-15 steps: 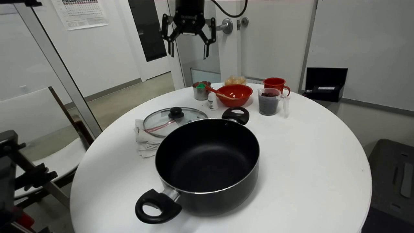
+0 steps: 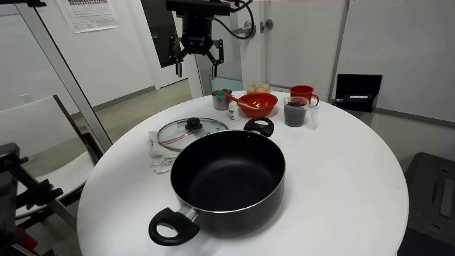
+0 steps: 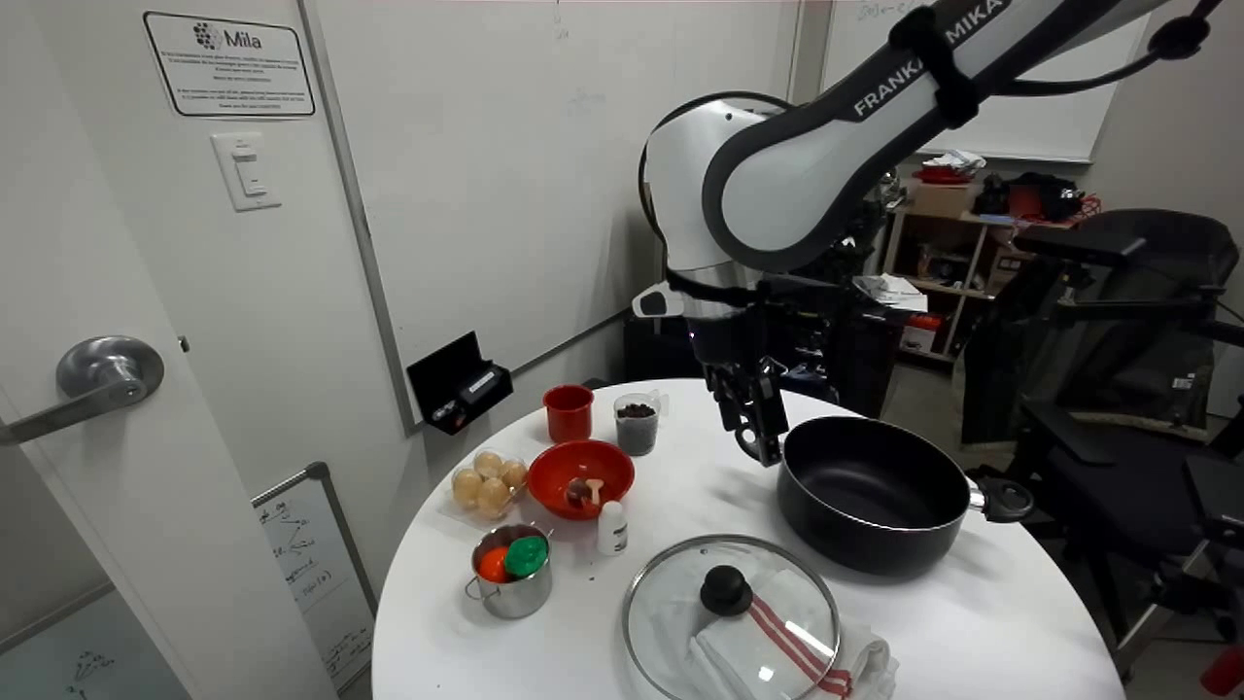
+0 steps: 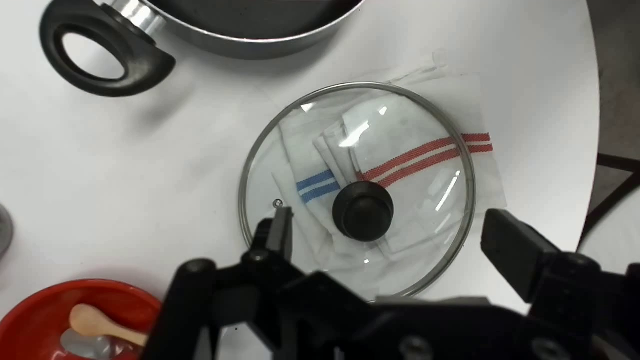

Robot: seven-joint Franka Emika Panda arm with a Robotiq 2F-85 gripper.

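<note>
My gripper [image 2: 196, 73] stands open in the air over the far left part of the table, nothing between its fingers. Seen from the wrist, the gripper has its fingers spread to either side of the black knob [image 4: 363, 211] of a glass lid [image 4: 414, 240], which is lower down and apart from them. The lid lies on a folded white cloth [image 4: 489, 180] with red and blue stripes. Beside the lid stands an empty black pot [image 2: 228, 170] with two loop handles, one of them [image 4: 111, 51] pointing toward the red bowl.
Along the far side stand a red bowl [image 3: 548, 463] with a wooden spoon, a small white bottle [image 3: 612, 531], a metal cup [image 3: 515, 593], eggs [image 3: 487, 480], a red mug [image 3: 569, 414] and a filled measuring cup [image 3: 637, 430]. To the pot's right in exterior view 1, the table [image 2: 341, 179] is bare.
In exterior view 1 my gripper has come down and shifted slightly left, still open. The lid, cloth, pot and other things have stayed put.
</note>
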